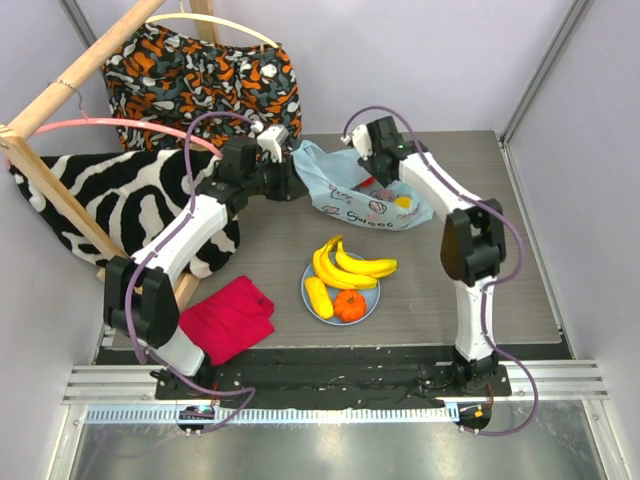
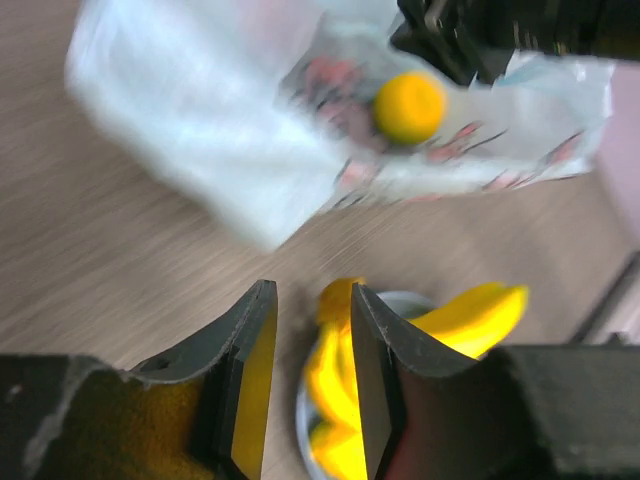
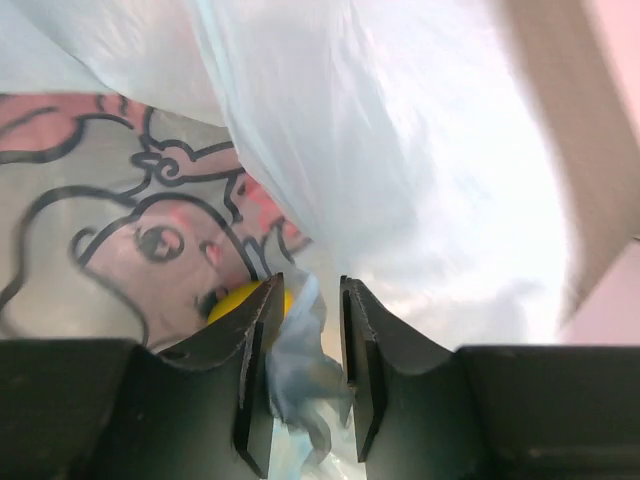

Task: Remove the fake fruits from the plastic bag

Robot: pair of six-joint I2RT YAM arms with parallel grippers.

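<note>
The light blue plastic bag (image 1: 318, 178) lies open at the back of the table. A round yellow fruit (image 1: 403, 201) sits inside it at the right, and the left wrist view also has the yellow fruit (image 2: 410, 107). Only part of the yellow fruit (image 3: 228, 302) shows in the right wrist view. My right gripper is shut on a bluish fold of the bag. At the bag's left edge my left gripper stands open, its fingers apart with nothing between them.
A blue plate (image 1: 331, 319) in the front middle holds bananas (image 1: 365, 265), a yellow oblong fruit (image 1: 319, 297) and an orange pumpkin (image 1: 350, 306). A red cloth (image 1: 229, 318) lies front left. The table's right side is clear.
</note>
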